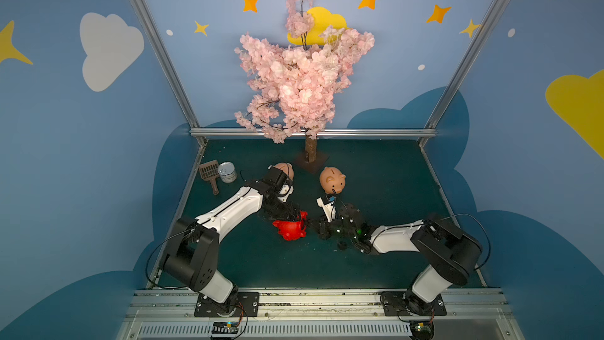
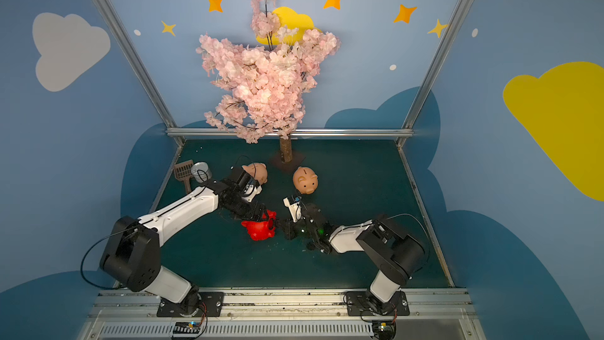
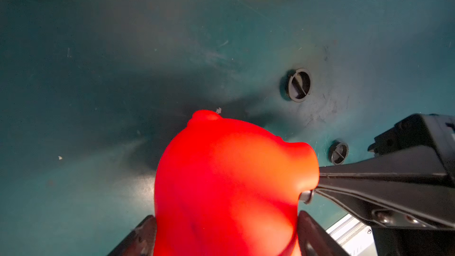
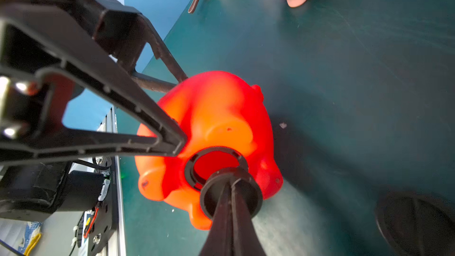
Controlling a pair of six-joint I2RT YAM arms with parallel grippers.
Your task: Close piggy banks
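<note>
The red piggy bank (image 3: pixel 232 175) lies on its side low over the floor, its round belly hole (image 4: pixel 215 163) facing my right gripper. That gripper is shut on a black plug (image 4: pixel 208 199), its fingers together at the plug's middle; the plug overlaps the hole's lower edge in view and does not sit in it. My left gripper stands wide open, one finger on each side of the red bank. Two pink piggy banks stand farther back, one (image 1: pixel 332 179) in the clear, the other (image 1: pixel 285 169) partly behind my left arm.
Two loose black plugs, a larger one (image 3: pixel 298 85) and a smaller one (image 3: pixel 338 152), lie on the green floor. A tin (image 1: pixel 227 172) and a brown slotted scoop (image 1: pixel 210 172) are at the back left. The blossom tree (image 1: pixel 310 150) stands at the rear. Floor at the right is clear.
</note>
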